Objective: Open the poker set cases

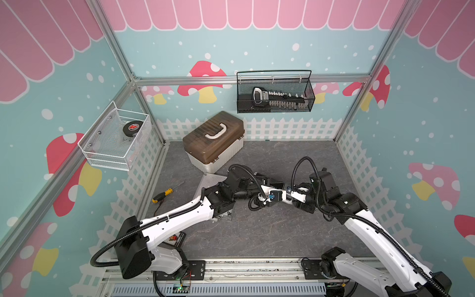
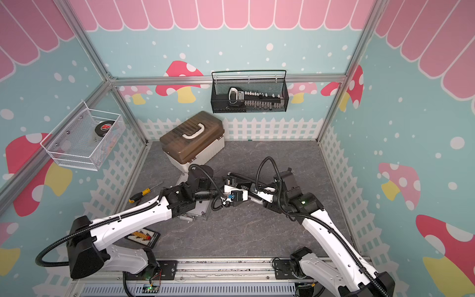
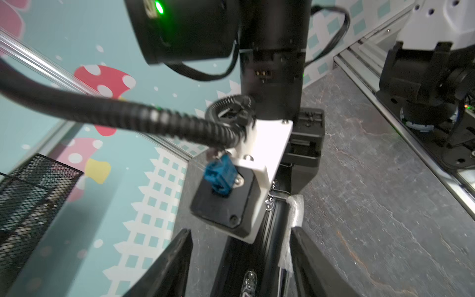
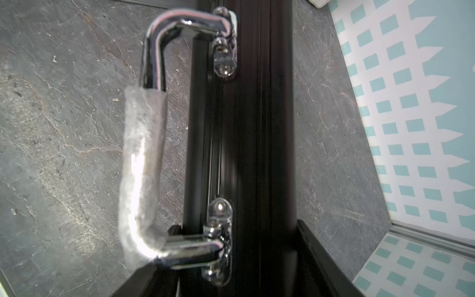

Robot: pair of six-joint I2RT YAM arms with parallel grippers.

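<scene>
A black case with a chrome handle (image 4: 139, 163) in a clear sleeve is held up at the middle of the floor. In the right wrist view my right gripper has its fingers on either side of the case's black body (image 4: 257, 123), near the handle's lower mount. My left gripper has its fingers apart above the case in the left wrist view; whether they touch it I cannot tell. In the top views both grippers meet and largely hide the case.
A brown toolbox (image 1: 213, 141) stands at the back left, a silver case (image 2: 195, 208) behind the left arm, a screwdriver (image 1: 163, 195) at the left. Baskets (image 1: 275, 94) hang on the walls. The front middle and right floor are clear.
</scene>
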